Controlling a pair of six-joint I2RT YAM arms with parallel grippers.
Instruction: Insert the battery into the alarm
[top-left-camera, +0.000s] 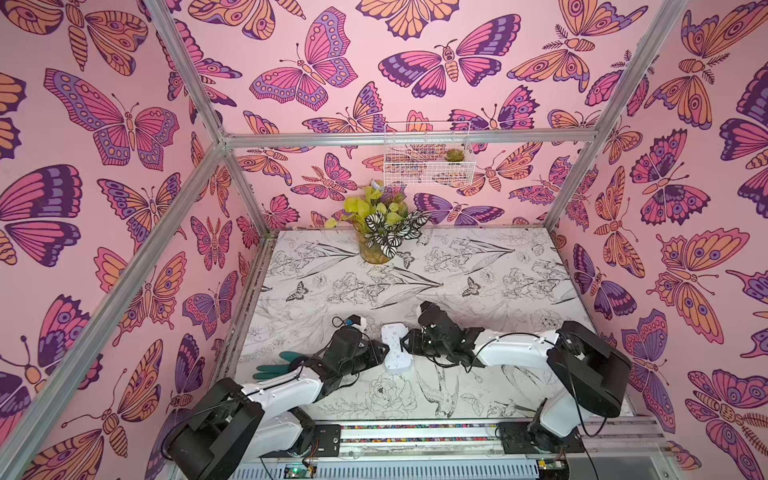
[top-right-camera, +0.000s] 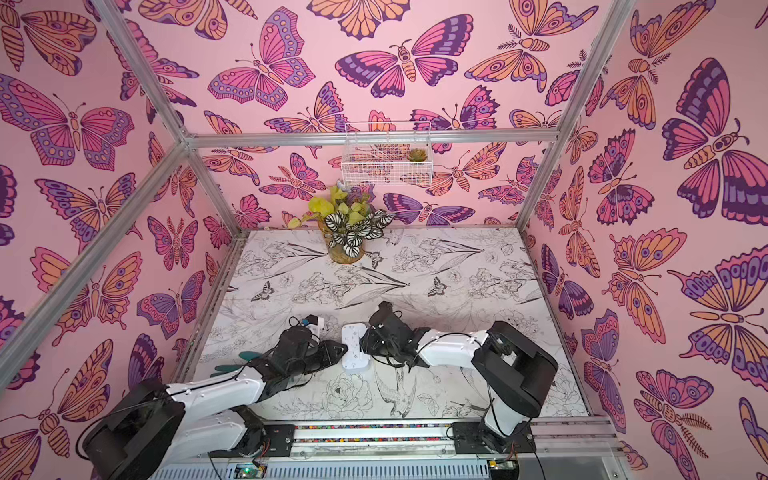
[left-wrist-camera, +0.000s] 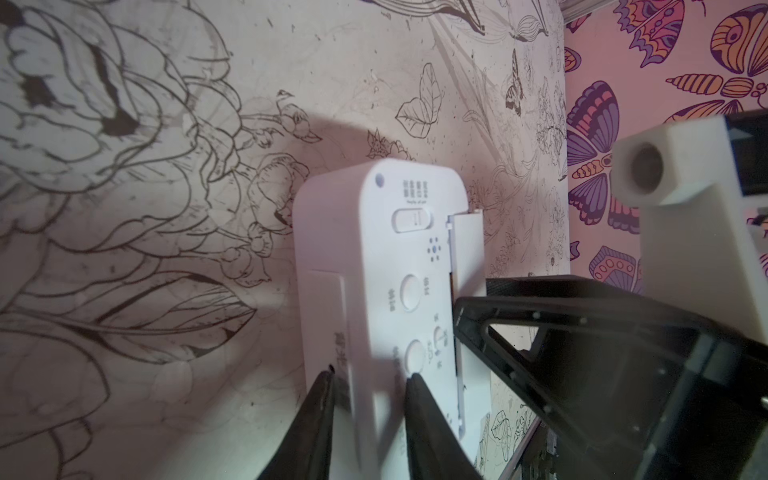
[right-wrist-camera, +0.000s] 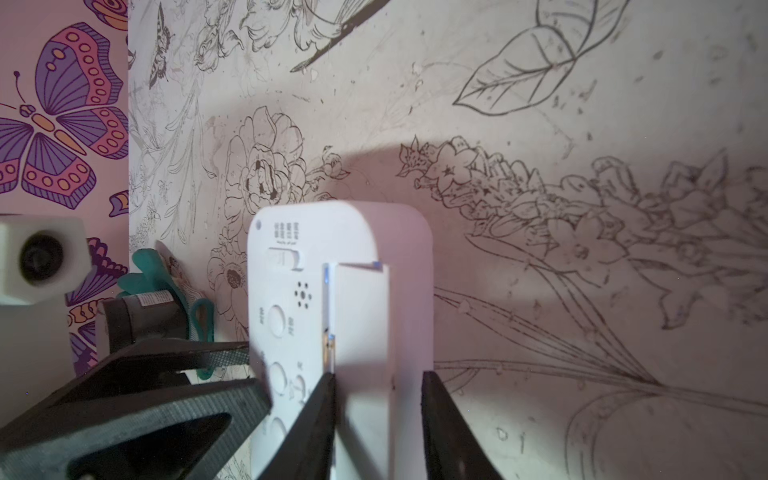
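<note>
The white alarm (top-left-camera: 395, 346) (top-right-camera: 354, 349) lies between my two grippers on the floral table, with buttons and a switch on its face and a long panel (right-wrist-camera: 360, 320) along one side, a narrow slot showing beside it. My left gripper is shut on the alarm at its near corner, seen in the left wrist view. My right gripper is open, its fingers over the long panel on the other side. I cannot make out a separate battery.
A potted plant (top-left-camera: 374, 248) stands at the back of the table (top-left-camera: 512, 272). Teal gloves (top-left-camera: 278, 368) lie at the left, behind my left arm. The back and middle are mostly clear.
</note>
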